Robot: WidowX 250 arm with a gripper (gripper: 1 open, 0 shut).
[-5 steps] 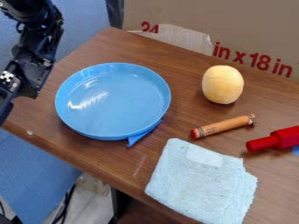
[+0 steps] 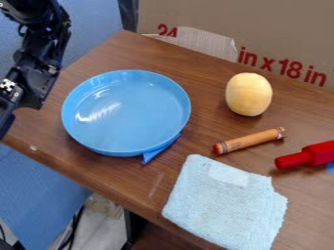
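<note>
A large blue plate (image 2: 125, 109) lies on the wooden table, with a blue piece (image 2: 159, 150) partly under its lower right rim. A yellowish potato-like object (image 2: 248, 94) stands right of the plate. An orange crayon-like stick (image 2: 248, 140) lies below it, beside a red object (image 2: 308, 155) at the right edge. A pale blue cloth (image 2: 222, 203) lies at the front. The dark robot arm is at the far left, beside the plate; its gripper end is partly out of frame, so its fingers cannot be made out.
A cardboard box (image 2: 235, 27) stands along the back of the table (image 2: 92, 176). The table's left edge runs below the arm. Bare wood lies behind the plate and between it and the cloth.
</note>
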